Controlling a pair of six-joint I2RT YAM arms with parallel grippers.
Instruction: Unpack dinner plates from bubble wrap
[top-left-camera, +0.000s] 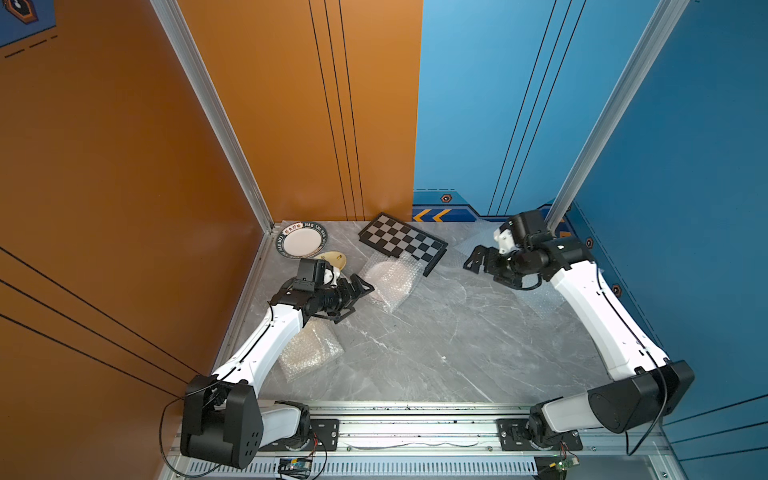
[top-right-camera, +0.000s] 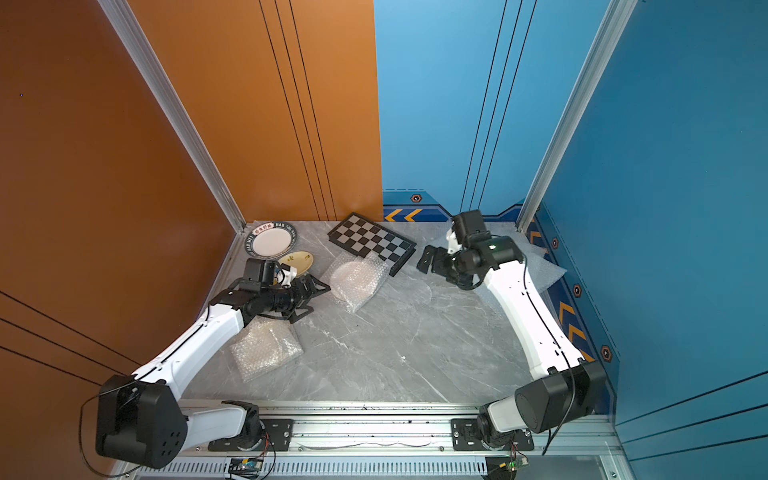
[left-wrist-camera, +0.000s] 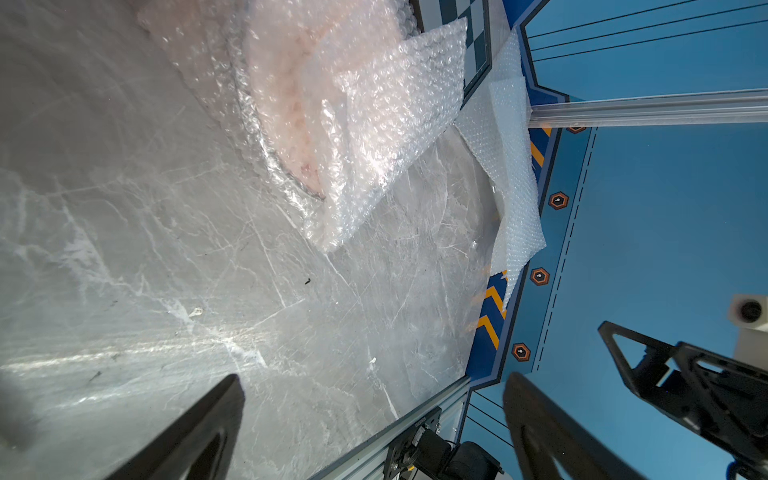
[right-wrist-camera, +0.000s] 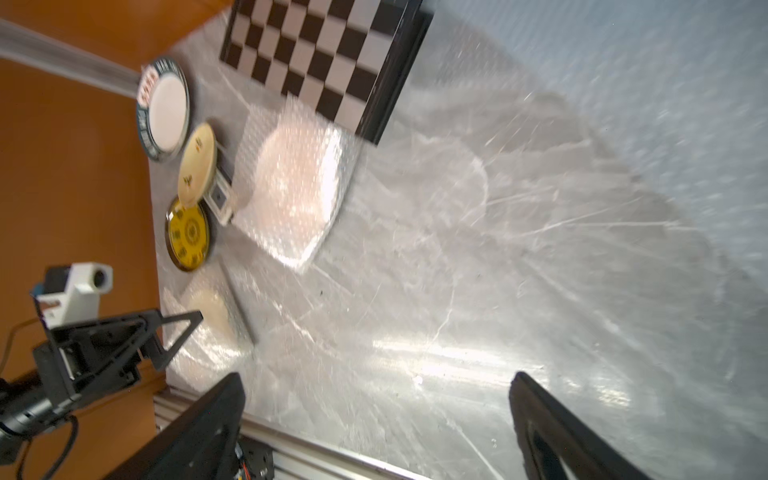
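Near the table's back middle lies a wrapped plate (top-left-camera: 392, 278), its bubble wrap flat around it and overlapping the checkered board's corner. A second bubble-wrapped plate (top-left-camera: 308, 349) rests at the front left, beneath my left arm. Unwrapped plates are at the far left: a white one with a dark patterned rim (top-left-camera: 301, 239), a cream one (right-wrist-camera: 197, 165) and a yellow one (right-wrist-camera: 188, 237). My left gripper (top-left-camera: 357, 299) is open just left of the middle wrapped plate, not touching it as far as shows. Open and empty, my right gripper (top-left-camera: 480, 269) hovers over the right side.
A checkered board (top-left-camera: 402, 237) lies against the back. Loose empty bubble wrap (top-right-camera: 545, 270) covers the back right under my right arm. The middle and front of the grey table (top-left-camera: 448, 352) are otherwise clear.
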